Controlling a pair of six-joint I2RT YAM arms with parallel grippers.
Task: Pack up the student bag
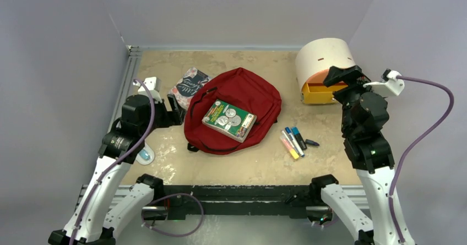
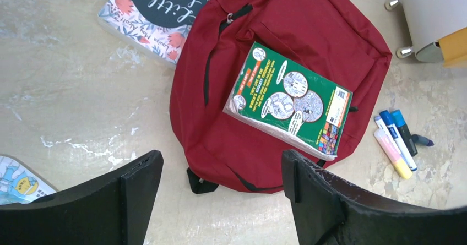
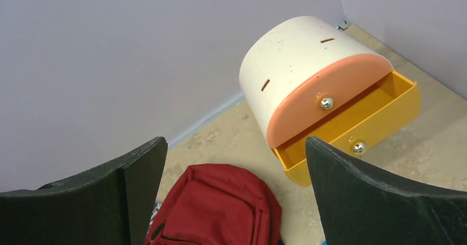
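Observation:
In the middle of the table lies a red backpack (image 1: pixel 253 93), flat, with a green-covered book (image 1: pixel 229 119) on top of it. A floral book (image 1: pixel 190 83) with a dark cover panel rests at the bag's upper left, touching or just under its edge. Several markers (image 2: pixel 394 140) are grouped on the table right of the bag. My left gripper hovers above the left side of the bag, fingers apart and empty. Over the drawer box's front, my right gripper is held high, also open with nothing between its fingers.
A white rounded box (image 3: pixel 297 52) stands at the back right with its yellow drawer (image 3: pixel 380 126) pulled out, empty where visible. A pale blue-and-white item (image 2: pixel 22 181) lies at the table's left. Bare table surrounds the bag's front.

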